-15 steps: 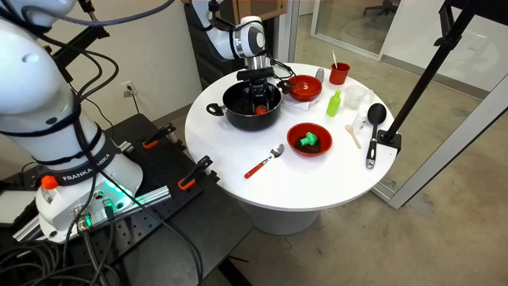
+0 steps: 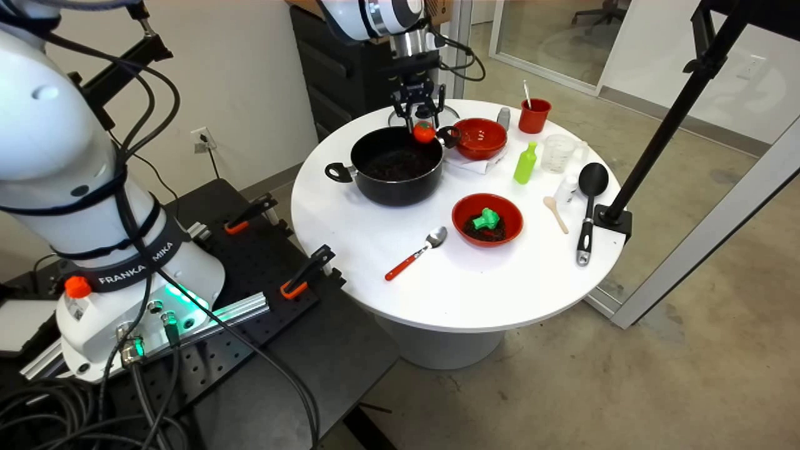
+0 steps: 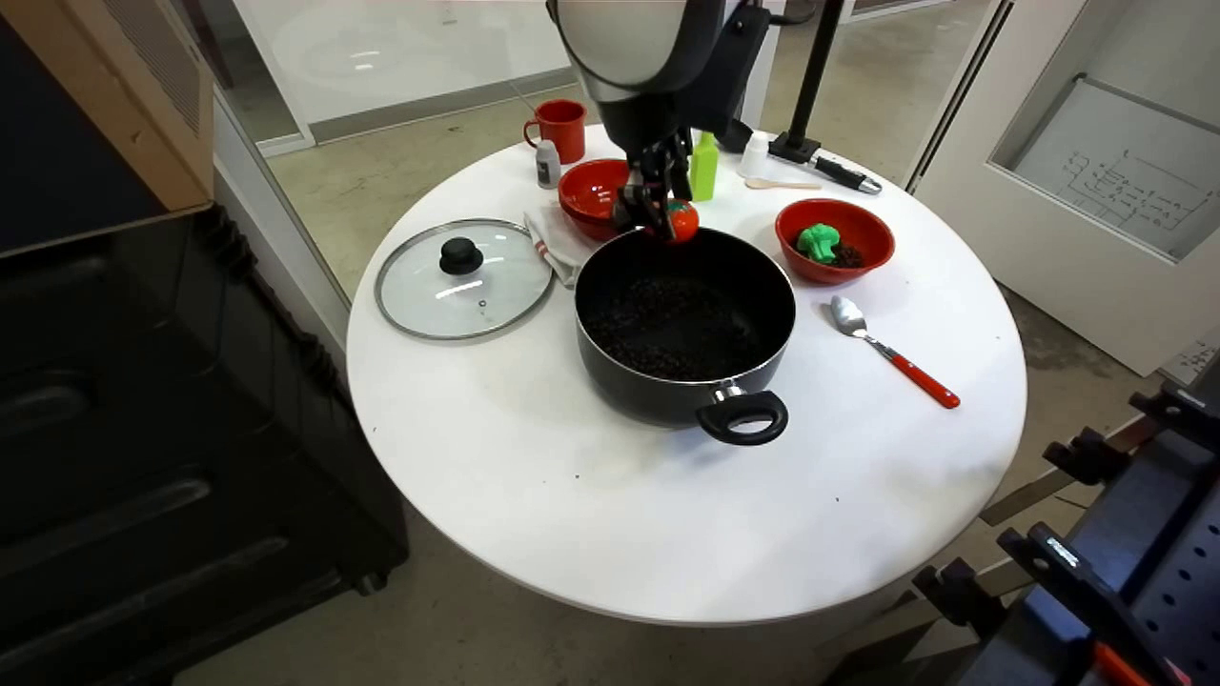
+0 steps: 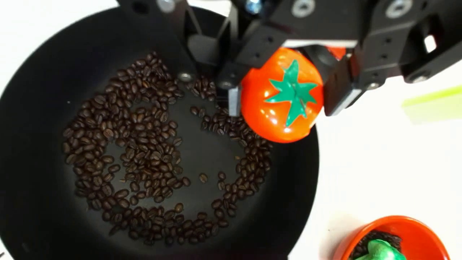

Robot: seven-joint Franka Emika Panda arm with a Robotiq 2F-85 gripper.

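A red toy tomato (image 4: 277, 108) with a green painted leaf is held between the fingers of my gripper, which is shut on it. In the first exterior view the tomato (image 2: 424, 132) hangs above the far rim of the black pot (image 2: 395, 194), clear of the beans. The second exterior view has the gripper (image 3: 669, 217) with the tomato (image 3: 682, 222) over the pot's far edge. Dark coffee beans (image 4: 160, 147) lie spread over the pot's floor. A red bowl (image 2: 459, 217) to the right of the pot contains beans and a green toy broccoli (image 2: 487, 219).
Close behind the pot's far handle stands another red bowl (image 2: 481, 136). A glass lid (image 3: 423, 286) lies flat on the table. A green bottle (image 2: 526, 164), red mug (image 2: 534, 119), spoon (image 2: 410, 256) and black ladle (image 2: 590, 202) are spread around. The table's front is clear.
One second ago the gripper was down inside the pot with the tomato. It has since risen out, carrying the tomato up and slightly right, above the rim.
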